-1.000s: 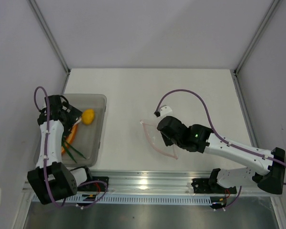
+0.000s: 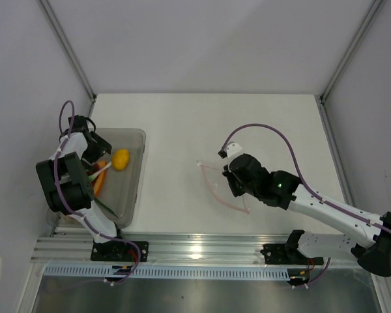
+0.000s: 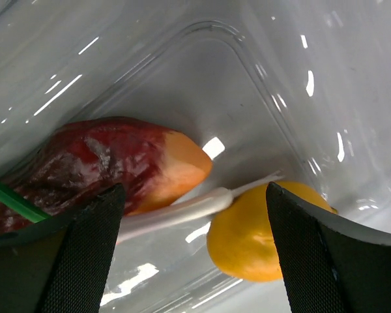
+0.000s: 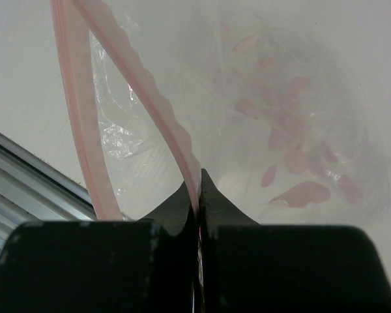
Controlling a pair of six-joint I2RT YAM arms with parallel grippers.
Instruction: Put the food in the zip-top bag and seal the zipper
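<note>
My left gripper (image 2: 101,150) reaches into the back left of the grey bin (image 2: 138,150), its fingers open and nothing held. In the left wrist view a red and orange food item (image 3: 133,163) lies below the fingers (image 3: 94,238). A white stalk with green leaves (image 3: 189,212) crosses between them. The yellow food item (image 3: 247,235) is partly behind one finger. An orange, carrot-like piece (image 2: 99,186) lies farther forward in the bin. My right gripper is shut on the pink-edged rim of the clear zip top bag (image 4: 293,130), whose mouth gapes beside the fingers.
The white table (image 2: 176,143) is clear between the bin and the bag. A metal rail (image 2: 195,241) runs along the front edge, and grey walls close off the sides and back.
The left arm has moved toward the back of the bin, its gripper shifting over the red food. My right gripper has drifted slightly right and back, with the bag moving along.
</note>
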